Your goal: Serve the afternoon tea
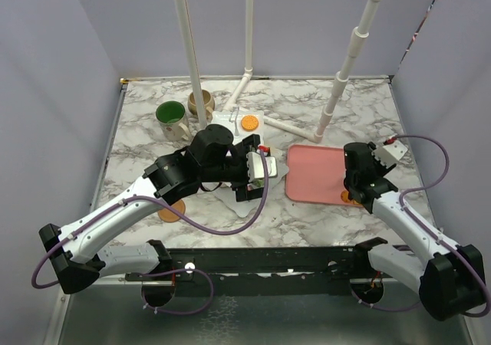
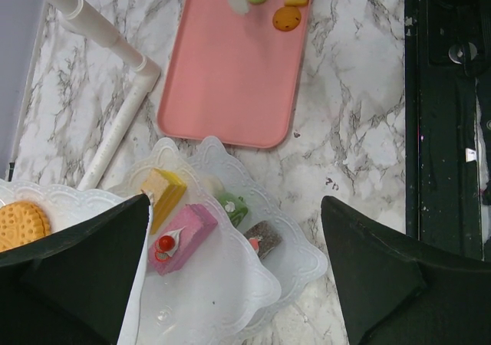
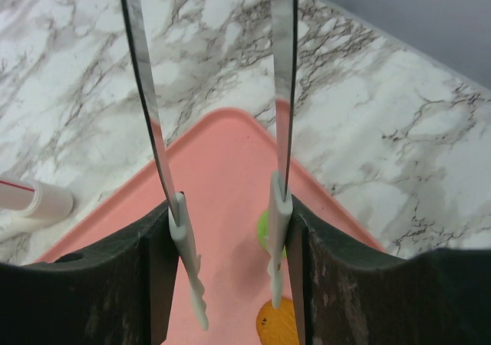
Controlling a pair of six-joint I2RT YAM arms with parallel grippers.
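My left gripper stands open over the white scalloped plates [image 2: 219, 299] of the tiered stand, its fingers apart with nothing gripped. On those plates lie a yellow cake [image 2: 163, 195], a pink cake [image 2: 184, 238] with a red cherry, a green piece [image 2: 232, 205] and a brown piece [image 2: 265, 238]. At the right, my open right gripper is above the pink tray [image 3: 219, 161]. Pale see-through tongs [image 3: 278, 230] run between its fingers, their arms spread. A green round sweet [image 3: 264, 230] and an orange one [image 3: 278, 323] lie in the tray near the tong tips.
Two mugs, one green inside [image 1: 172, 115] and one brown [image 1: 201, 102], stand back left. An orange biscuit [image 1: 249, 123] sits on the upper plate. White pipes [image 1: 345, 69] rise at the back. A round coaster [image 1: 171, 211] lies front left.
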